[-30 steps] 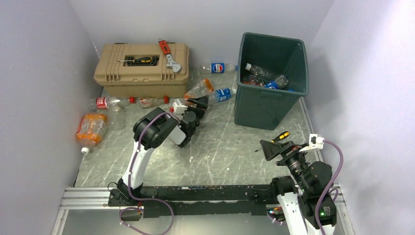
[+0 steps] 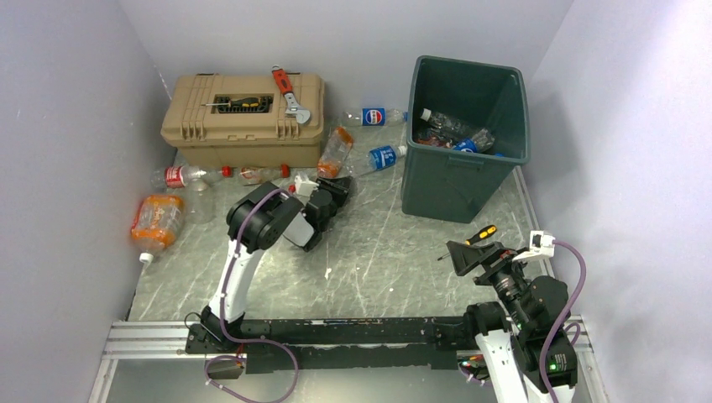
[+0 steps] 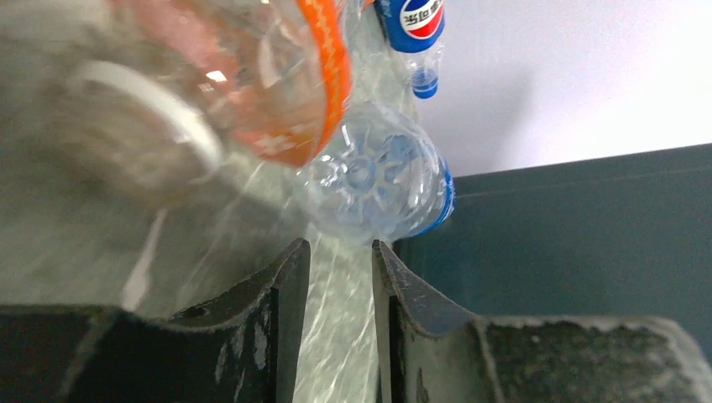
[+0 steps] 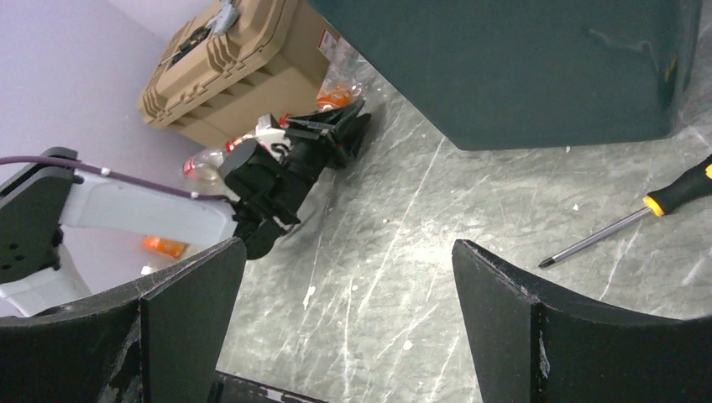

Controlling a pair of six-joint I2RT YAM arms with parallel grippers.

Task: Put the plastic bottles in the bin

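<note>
My left gripper (image 2: 334,188) is low at the front end of an orange-label bottle (image 2: 334,153) (image 3: 252,75). Its fingertips stand a little apart, and I cannot see what, if anything, they hold. A blue-label bottle (image 2: 377,160) (image 3: 365,176) lies just right of it, a Pepsi bottle (image 2: 373,117) behind. More bottles lie at left: red-label (image 2: 175,177), red-capped (image 2: 262,175), large orange (image 2: 157,220). Several bottles are inside the green bin (image 2: 441,193). My right gripper (image 2: 470,256) is open and empty at front right.
A tan toolbox (image 2: 206,126) with a wrench (image 2: 295,107) and screwdriver on top stands at back left. A screwdriver (image 2: 482,234) (image 4: 680,189) lies beside my right gripper. The front middle floor is clear.
My left gripper has shifted slightly left and toward the front. The orange-label bottle beside it has swung round to point more front to back. The right arm is still.
</note>
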